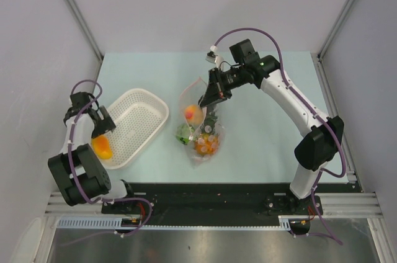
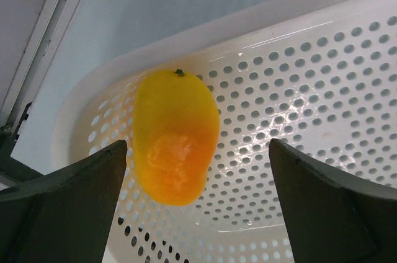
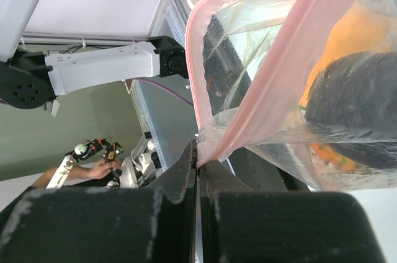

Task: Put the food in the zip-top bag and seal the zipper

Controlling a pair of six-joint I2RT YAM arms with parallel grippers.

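Observation:
A yellow-orange mango-like fruit (image 1: 101, 147) lies in the white perforated basket (image 1: 141, 120); in the left wrist view the fruit (image 2: 174, 138) sits between the spread fingers of my left gripper (image 1: 103, 119), which is open above it. The clear zip top bag (image 1: 189, 124) stands at the middle, holding orange, green and dark items. My right gripper (image 1: 213, 93) is shut on the bag's pink-edged rim, visible in the right wrist view (image 3: 197, 157).
The pale table (image 1: 270, 148) is clear at the right and at the back. A metal rail runs along the left side beside the basket.

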